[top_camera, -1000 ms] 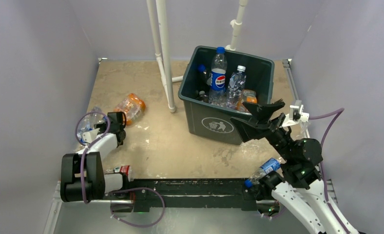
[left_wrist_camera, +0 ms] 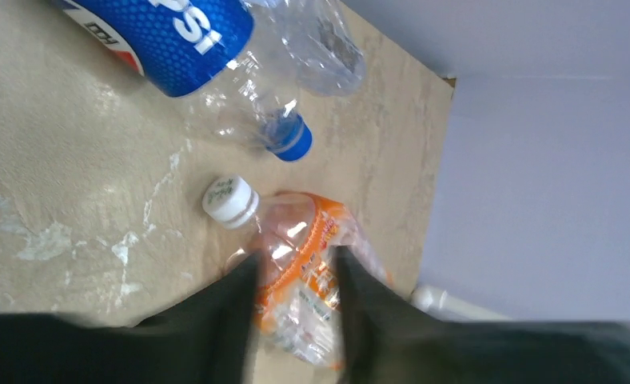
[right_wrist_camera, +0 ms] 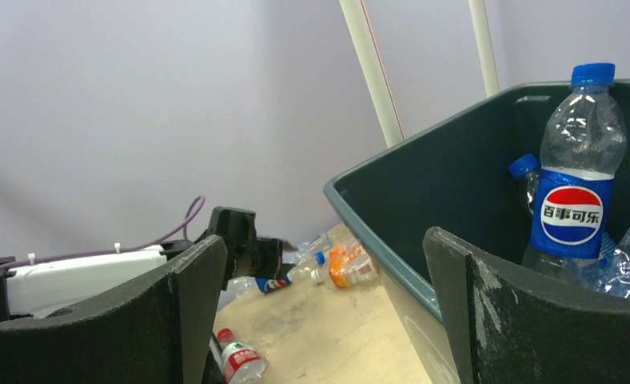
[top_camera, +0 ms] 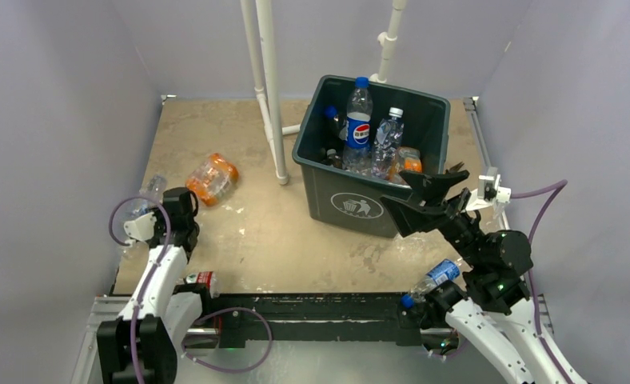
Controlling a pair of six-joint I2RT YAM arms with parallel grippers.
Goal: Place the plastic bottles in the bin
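Note:
My left gripper hangs over the left of the board, fingers apart and blurred, pointed at a crumpled orange-label bottle (left_wrist_camera: 304, 240) with a white cap. Beside it lie a blue-label Pepsi bottle (left_wrist_camera: 160, 40) and a clear crumpled bottle (left_wrist_camera: 324, 48). A red-label bottle (right_wrist_camera: 240, 360) lies near the front left, a blue-capped bottle (top_camera: 436, 276) at the front right. The green bin (top_camera: 352, 208) holds several bottles. My right gripper (top_camera: 416, 196) stands open at the bin's front right, nothing visible between its fingers.
White pipes (top_camera: 272, 96) rise behind the board, left of the bin. Grey walls enclose the back and sides. The board's middle, between the orange-label bottle and the bin, is clear.
The left arm has shifted and risen, its gripper housing now more upright above the left bottles. The right arm has moved very slightly; the bottles look unchanged.

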